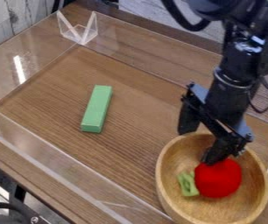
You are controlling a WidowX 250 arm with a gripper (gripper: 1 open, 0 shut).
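My black gripper (211, 138) is low on the right, open, its fingers reaching down into a wooden bowl (172, 201) just above a red round object (217, 180). A small light-green piece (186, 184) lies beside the red object in the bowl. Whether the fingertips touch the red object is unclear. A green block (96, 108) lies on the table to the left.
A clear wire or plastic holder (81, 26) stands at the back left. The middle and left of the wooden table (119, 61) are mostly free. The table edge runs along the lower left.
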